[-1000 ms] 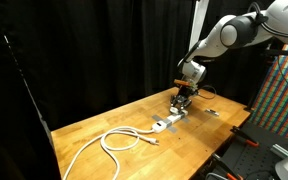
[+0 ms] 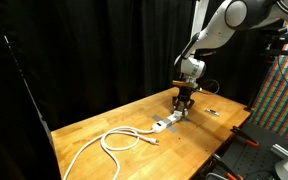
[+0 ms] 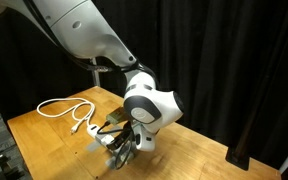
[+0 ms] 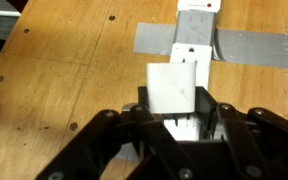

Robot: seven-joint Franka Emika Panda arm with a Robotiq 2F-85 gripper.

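In the wrist view a small white block sits between the fingers of my gripper, which is shut on it. Directly beneath and behind the block runs a white power strip, fixed to the wooden table with grey tape. The block covers part of the strip, and whether the two touch cannot be told. From the side, the gripper points down at the right end of the strip. In the other exterior view the gripper largely hides the block.
The strip's white cord loops across the left part of the wooden table. A small item lies right of the gripper. Black curtains hang behind, and a dark frame stands at the near right.
My gripper and the white block have shifted slightly to the right in exterior view 1. The strip and its cord have stayed in place.
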